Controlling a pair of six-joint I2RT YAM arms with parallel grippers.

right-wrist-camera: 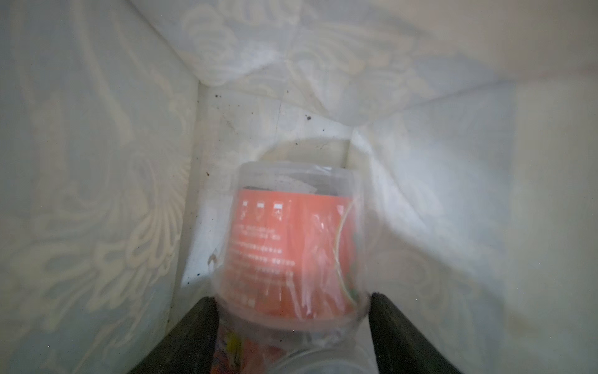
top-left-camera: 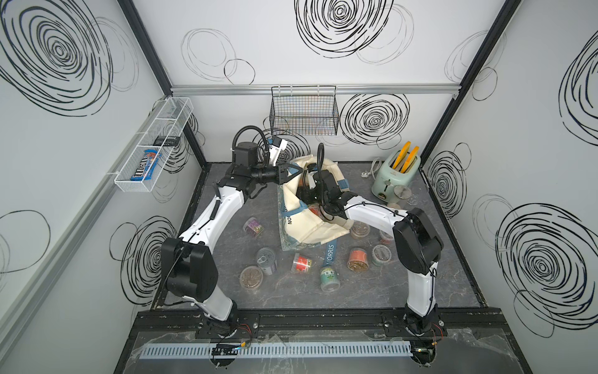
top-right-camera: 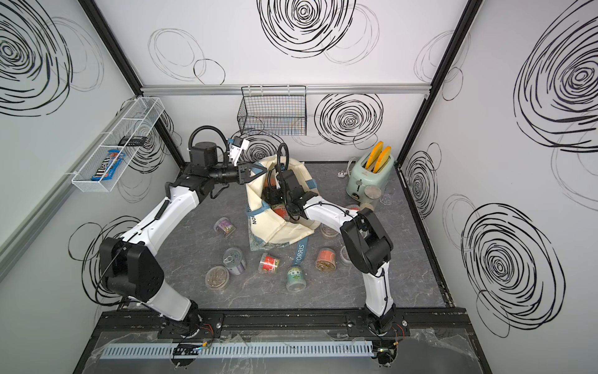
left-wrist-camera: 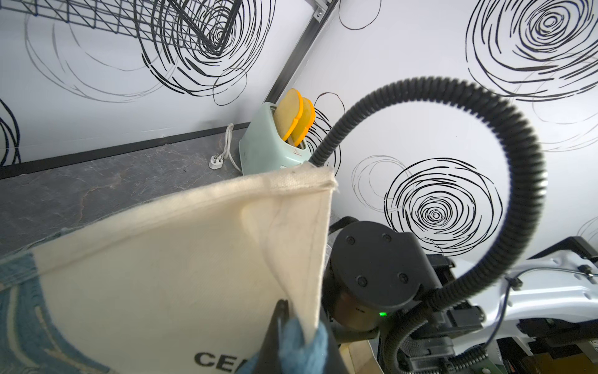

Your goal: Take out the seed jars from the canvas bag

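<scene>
The cream canvas bag (top-left-camera: 314, 227) stands mid-table, leaning open. My left gripper (top-left-camera: 292, 171) is shut on the bag's upper rim, whose blue-and-cream cloth (left-wrist-camera: 301, 349) bunches between its fingers. My right gripper is down inside the bag, part open, its fingers on either side of a clear jar with a red label (right-wrist-camera: 289, 249); whether they grip it I cannot tell. Another jar lies below that one. Several jars lie outside on the table, among them a red-topped jar (top-left-camera: 357, 259) and a green one (top-left-camera: 329, 278).
A mint toaster (top-left-camera: 389, 184) with yellow items stands back right with its plug and cable. A black wire basket (top-left-camera: 304, 112) hangs on the back wall, a white rack (top-left-camera: 134, 182) on the left wall. Loose jars crowd the front table.
</scene>
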